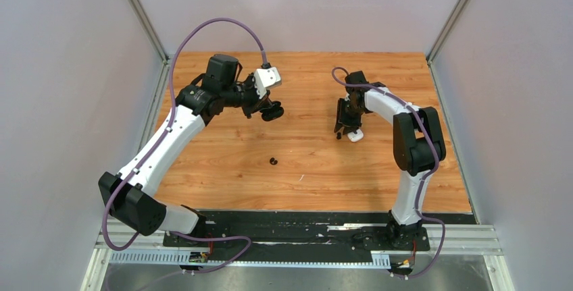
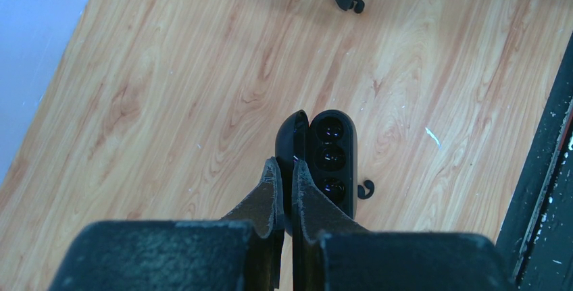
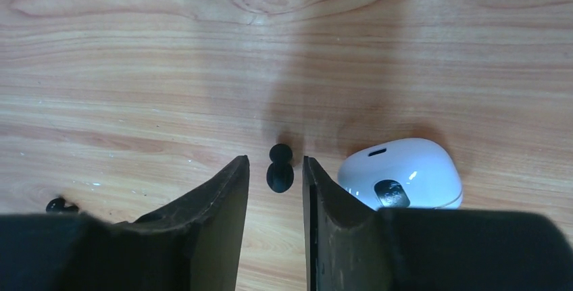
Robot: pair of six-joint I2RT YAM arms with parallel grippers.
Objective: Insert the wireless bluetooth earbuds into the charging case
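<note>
A black charging case (image 2: 331, 149) with its lid up hangs at the fingertips of my left gripper, which is shut on it above the table. My right gripper is low on the right side, open, with a small black earbud (image 3: 280, 175) on the wood between and just beyond its fingertips. A second earbud (image 1: 273, 161) lies nearer the middle front. A white rounded case (image 3: 399, 169) sits right beside my right gripper.
The wooden table (image 1: 311, 176) is mostly clear, with a thin white scrap near its middle. Walls bound it at the back and both sides, and a dark strip runs along the front.
</note>
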